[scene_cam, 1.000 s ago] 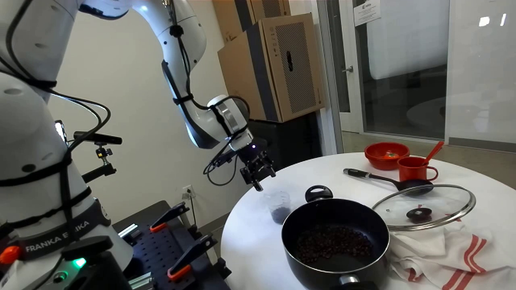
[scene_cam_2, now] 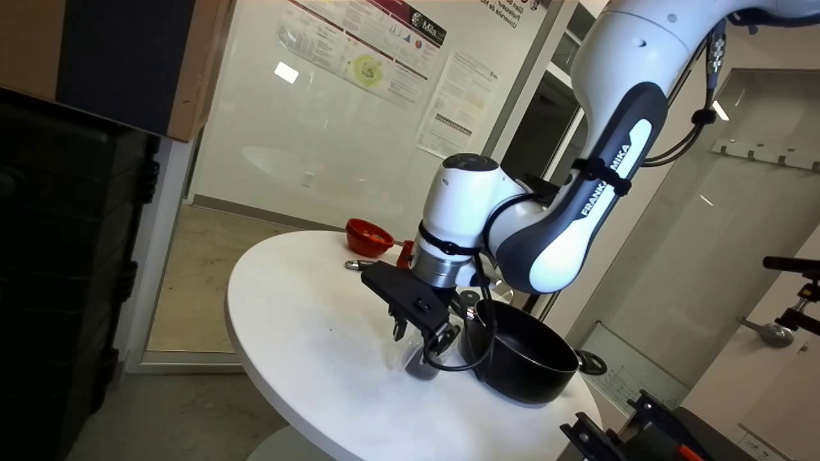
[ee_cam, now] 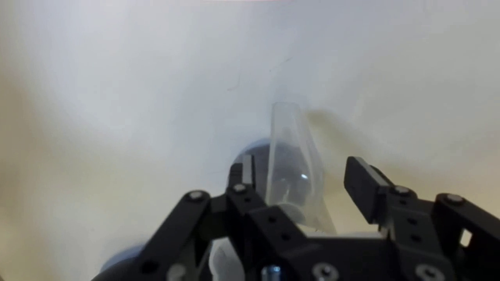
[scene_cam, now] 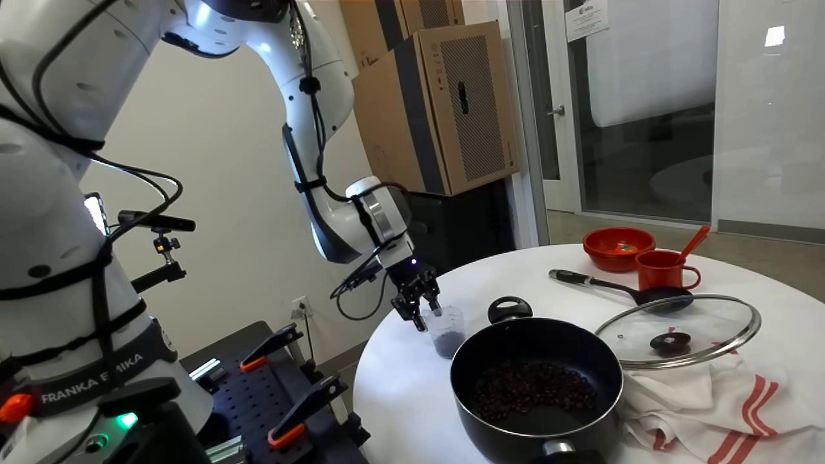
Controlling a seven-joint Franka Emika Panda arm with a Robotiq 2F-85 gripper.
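A clear plastic cup [scene_cam: 446, 334] with dark contents at its bottom stands on the white table [scene_cam: 402, 386], left of the black pot. My gripper [scene_cam: 430, 318] comes down at its rim, with one side of the cup between its fingers. From above, in the wrist view, clear plastic of the cup [ee_cam: 293, 173] lies between the two dark fingers; exactly where the pads meet it is hard to make out. Exterior view 2 has the gripper [scene_cam_2: 419, 335] over the same cup [scene_cam_2: 421, 367], partly hiding it.
Dark beans lie in the black pot [scene_cam: 541, 325] close to the cup. Beyond are a glass lid [scene_cam: 715, 325] on a striped towel [scene_cam: 719, 410], a black spoon [scene_cam: 595, 283], a red mug [scene_cam: 659, 270] and a red bowl [scene_cam: 597, 251]. The table's left side has the clear plastic cup on it.
My gripper has moved down and slightly right, from above the cup to its rim, and its fingers stand closer together. The cup and pot have not visibly moved.
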